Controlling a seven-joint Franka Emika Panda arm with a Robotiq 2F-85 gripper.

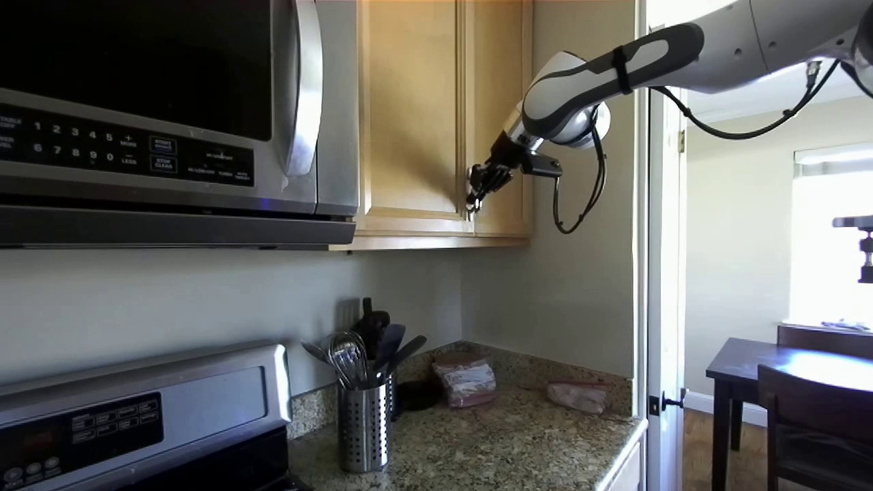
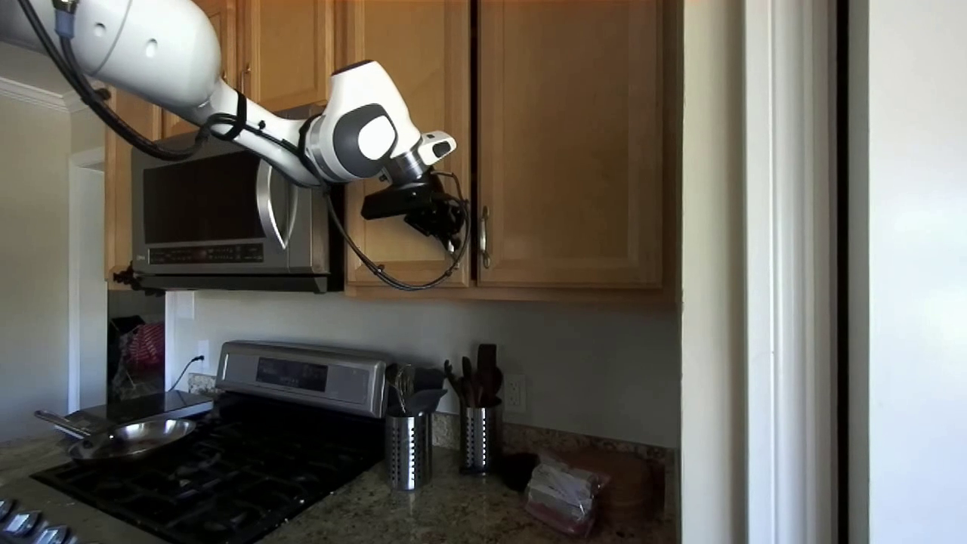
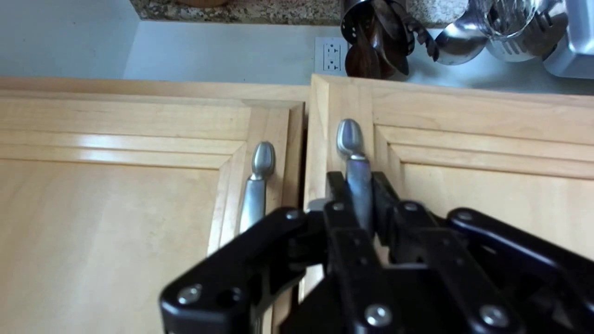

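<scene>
Two light wood cabinet doors hang side by side above the counter. My gripper (image 1: 472, 203) is at the lower inner corner of the door nearer the microwave (image 1: 413, 106). In the wrist view, which looks from above, my gripper is shut on that door's metal handle (image 3: 350, 138), one finger on each side. This door stands slightly forward of the neighbouring door (image 3: 111, 222), with a narrow dark gap between them. The second handle (image 3: 262, 161) is just beside my gripper, free, and partly covered by its linkage. The cabinet's inside is hidden.
The microwave (image 2: 204, 195) adjoins the held door's far side. Below stand utensil holders (image 2: 409, 453) and a bagged item (image 2: 557, 494) on the counter; a pan (image 2: 131, 440) sits by the stove. A wall (image 1: 581, 245) closes off the corner. Open air lies before the doors.
</scene>
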